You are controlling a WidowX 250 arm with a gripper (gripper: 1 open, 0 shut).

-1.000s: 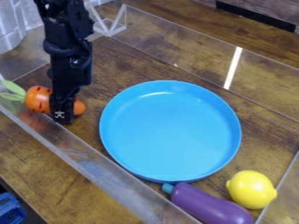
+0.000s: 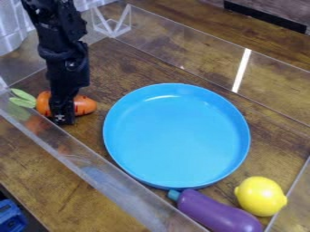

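The black gripper (image 2: 62, 107) reaches down at the left side of the tray, shut on an orange carrot (image 2: 82, 105) with green leaves (image 2: 24, 98) poking out to the left. The gripper's fingers cover the middle of the carrot. To the right of them lies a large blue plate (image 2: 177, 136), empty.
A purple eggplant (image 2: 218, 211) and a yellow lemon (image 2: 259, 196) lie at the front right. A clear wall runs along the left and front near the carrot. The wooden surface (image 2: 158, 63) behind the plate is bare.
The gripper and carrot have shifted slightly; the carrot's leaves and body sit at a somewhat different angle than a second ago. The plate, lemon and eggplant are unmoved.
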